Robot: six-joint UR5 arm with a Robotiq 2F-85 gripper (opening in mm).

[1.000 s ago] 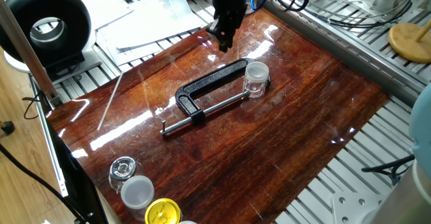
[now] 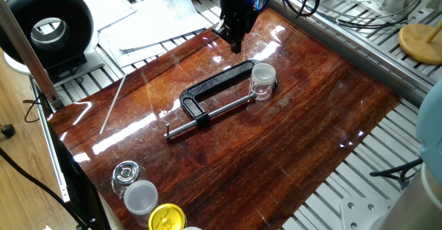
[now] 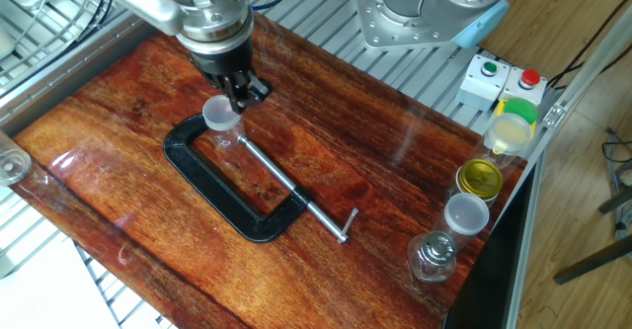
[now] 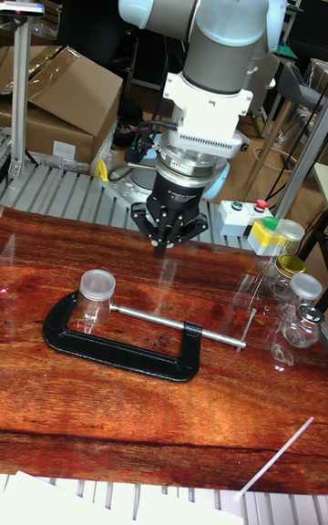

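Note:
My gripper (image 4: 160,250) hangs above the table with its fingers drawn together at the tip, and nothing shows between them. In exterior view 1 the gripper (image 2: 237,49) is above and behind the black C-clamp (image 2: 214,85), apart from it. The clamp lies flat on the wooden table. At the tip of its steel screw (image 3: 281,176), within the frame's opening, a clear jar with a frosted lid (image 2: 263,82) stands upright. The gripper (image 3: 242,104) overlaps the view near this jar (image 3: 224,122) in exterior view 2; I cannot tell the exact height between them.
Along one table edge stand several jars, among them a silver-topped one (image 3: 433,255), a frosted-lidded one (image 3: 465,213) and a gold-lidded one (image 3: 480,178). A thin white stick (image 2: 112,104) lies at another edge. Much of the table (image 2: 304,147) beyond the clamp is clear.
My gripper's tip has shifted slightly to the right in exterior view 1 and looks a little turned. The clamp and the jars have not moved.

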